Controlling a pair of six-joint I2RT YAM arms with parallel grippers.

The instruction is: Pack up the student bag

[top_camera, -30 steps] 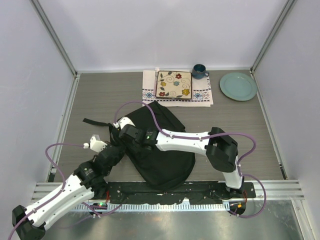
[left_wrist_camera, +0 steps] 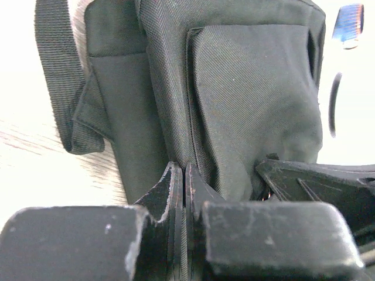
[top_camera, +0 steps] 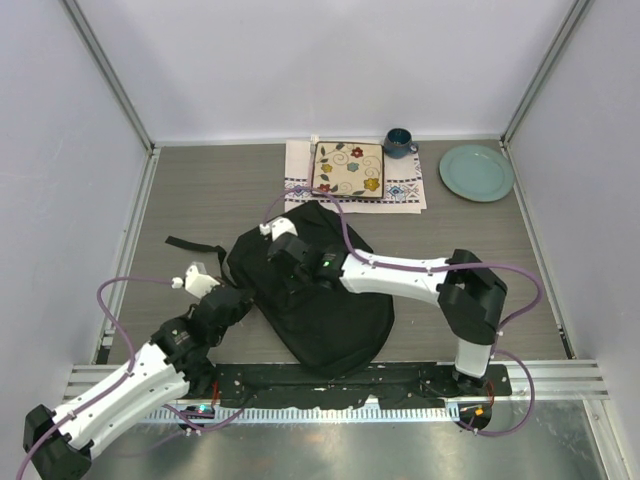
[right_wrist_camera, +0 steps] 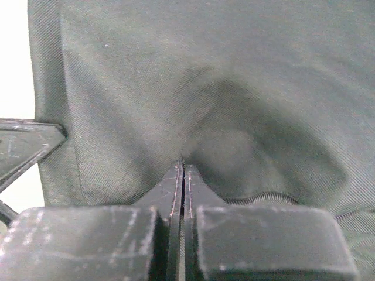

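Observation:
The black student bag (top_camera: pixel 335 325) lies slantwise on the table under both arms, with a loose strap (left_wrist_camera: pixel 58 64) at its left. On its left edge, my left gripper is shut on a fold of the bag's fabric. Over the bag's upper middle, my right gripper is shut with its tips at the cloth beside a zipper seam (right_wrist_camera: pixel 263 198). Whatever thin part of the bag is between those tips, likely the zipper pull, is hidden by the fingers. The left gripper's dark finger shows at the left of the right wrist view.
Behind the bag, a flowered square board (top_camera: pixel 348 169) lies on a patterned cloth (top_camera: pixel 405 196). A dark blue mug (top_camera: pixel 399 143) stands beside it, and a teal plate (top_camera: pixel 476 173) sits at the back right. Bare table (top_camera: pixel 450 225) shows right of the bag.
My right gripper has moved to the right across the bag, away from the left gripper. The bag's upper part has shifted slightly. The left arm has barely moved.

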